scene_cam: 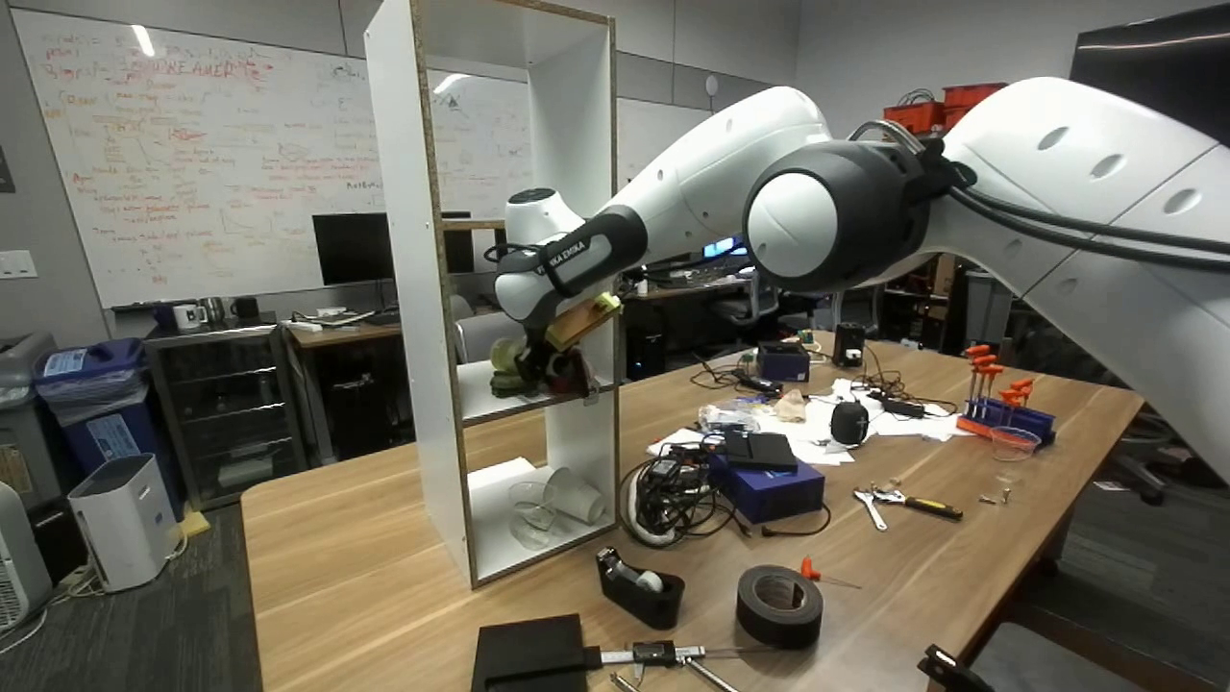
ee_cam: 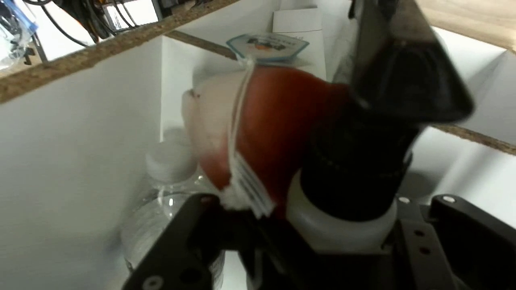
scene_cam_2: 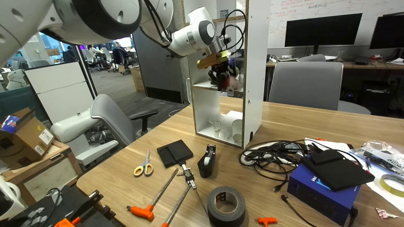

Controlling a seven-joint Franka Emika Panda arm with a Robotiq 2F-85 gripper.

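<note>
In the wrist view, a black object with a white base [ee_cam: 341, 232] lies between the fingers of my gripper, which is shut on it. Pressed against its side is a rounded red and pale thing [ee_cam: 285, 130] with a white string and a printed tag [ee_cam: 268, 47]; whether the fingers touch it too, I cannot tell. A clear bottle with a white cap [ee_cam: 170, 162] stands beside them. Exterior view 1 has the gripper [scene_cam: 553, 367] inside the shelf unit [scene_cam: 447, 346], at its middle shelf. The tag [scene_cam_2: 230, 91] hangs at the shelf's front edge.
Below, clear cups [scene_cam: 571, 494] lie in the bottom compartment. Side walls stand close around the gripper. On the table are a tape dispenser [scene_cam: 641, 586], a roll of black tape [scene_cam: 780, 605], tangled cables [scene_cam: 672, 496] and a blue box [scene_cam: 767, 494].
</note>
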